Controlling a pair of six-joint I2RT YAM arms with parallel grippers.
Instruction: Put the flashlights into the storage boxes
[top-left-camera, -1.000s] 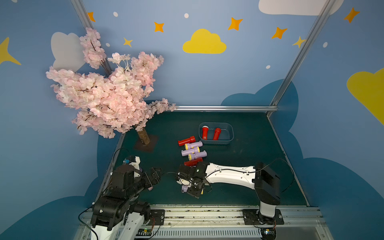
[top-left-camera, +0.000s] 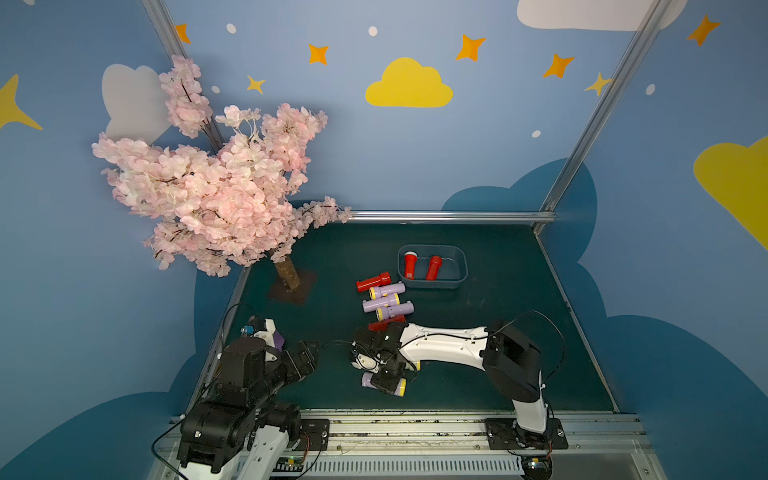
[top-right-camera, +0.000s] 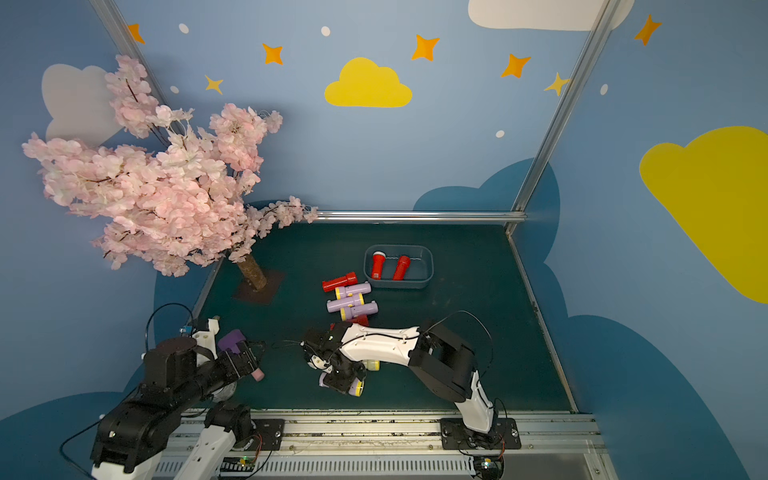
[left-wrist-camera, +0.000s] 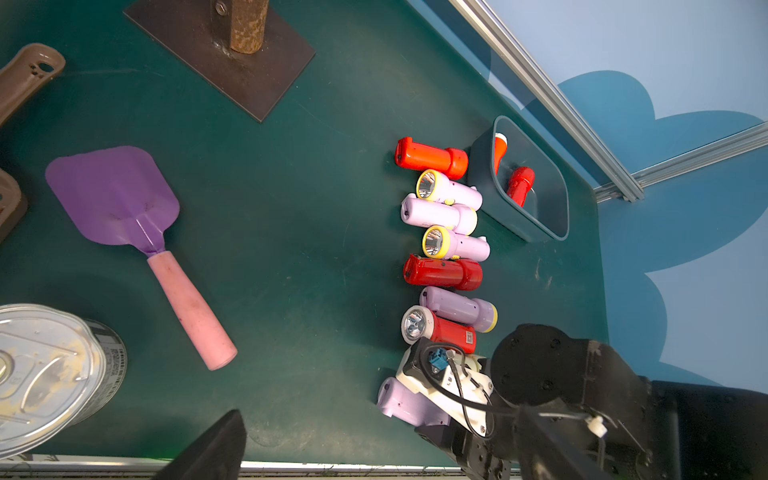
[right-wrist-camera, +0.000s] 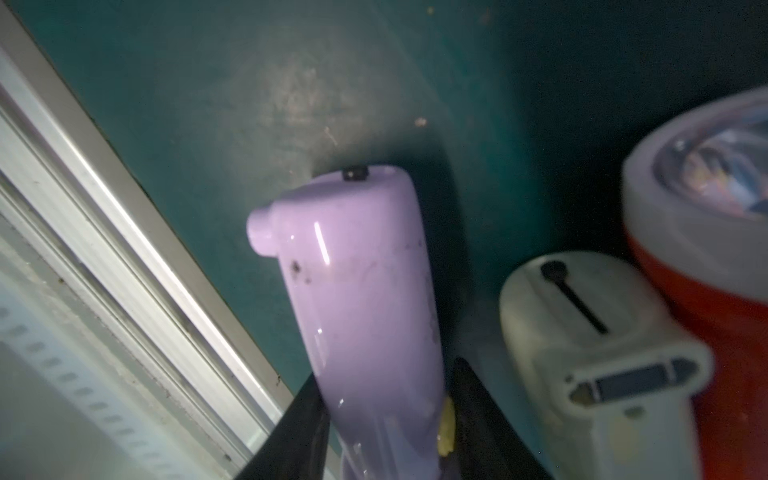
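Observation:
My right gripper is shut on a lavender flashlight (right-wrist-camera: 360, 304) near the table's front edge; its fingers press on both sides. That flashlight (top-left-camera: 369, 381) appears low over or on the table; its height I cannot tell. My left gripper stands open and empty at the left. A row of flashlights runs down the table: a red one (left-wrist-camera: 428, 157), several lavender ones (left-wrist-camera: 453, 242), another red one (left-wrist-camera: 442, 273) and a white-headed red one (left-wrist-camera: 454, 334). Inside the blue storage box (top-left-camera: 465, 272) lie two red flashlights (top-left-camera: 433, 268).
At the left lie a purple spatula (left-wrist-camera: 116, 196) and a can (left-wrist-camera: 48, 372). The tree's base plate (left-wrist-camera: 276, 68) sits behind them. In the right wrist view a white object (right-wrist-camera: 592, 320) lies right of the held flashlight. Table space right of the box is clear.
The right arm has shifted left, and more of the lavender flashlight, including its yellow end, shows below its gripper. My left arm has moved slightly left.

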